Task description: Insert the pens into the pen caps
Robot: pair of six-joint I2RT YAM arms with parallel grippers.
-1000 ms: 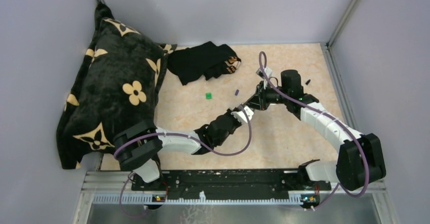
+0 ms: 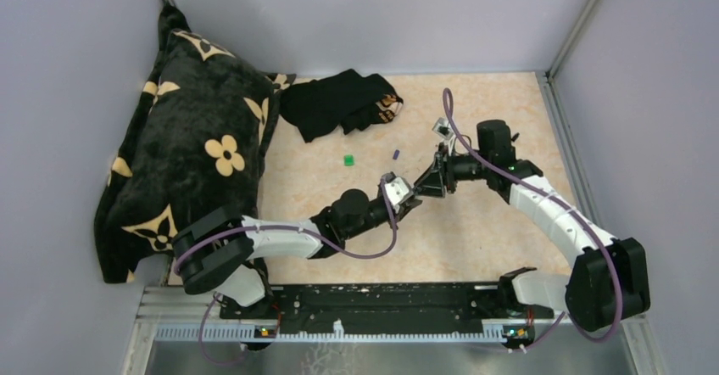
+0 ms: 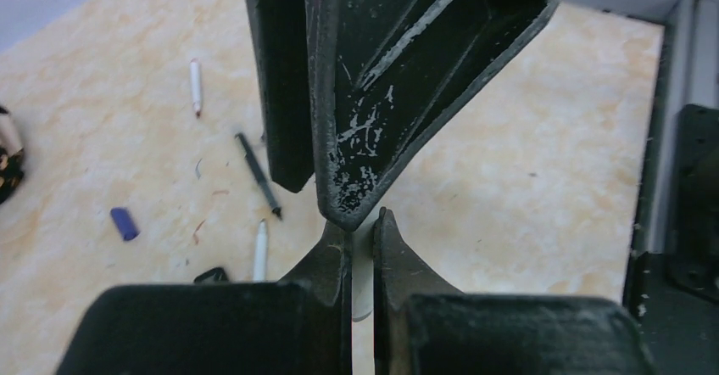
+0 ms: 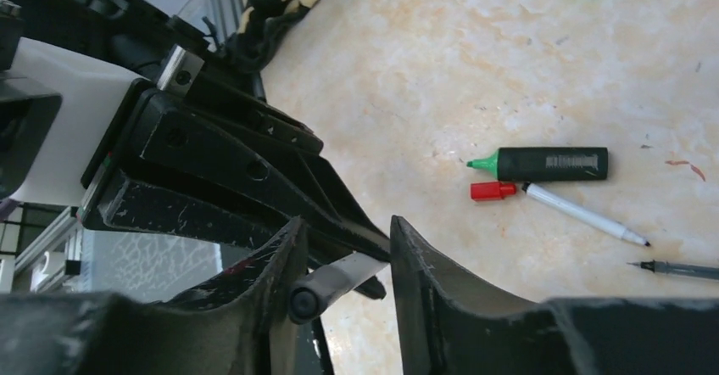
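My left gripper is shut on a whitish pen (image 3: 362,297), whose lower end shows below its fingers. In the right wrist view the same pale barrel (image 4: 349,271) slants out of the left fingers (image 4: 326,193), with a dark end toward the camera. My right gripper stands part open around that end, a gap showing beside the barrel. In the top view the two grippers meet over the table's middle. Loose on the table lie a red cap (image 4: 487,191), a blue cap (image 3: 124,223) and a green cap (image 2: 348,160).
A green highlighter (image 4: 551,164), a white pen (image 4: 585,212) and a dark pen (image 4: 682,269) lie uncapped on the table. Another white pen with a red tip (image 3: 196,86) rests farther off. Black cloth (image 2: 339,103) covers the back edge; a patterned cushion (image 2: 199,137) fills the left side.
The right gripper's fingers have spread apart, and its arm has shifted slightly right. The left arm has moved a little left, its gripper still close to the right one.
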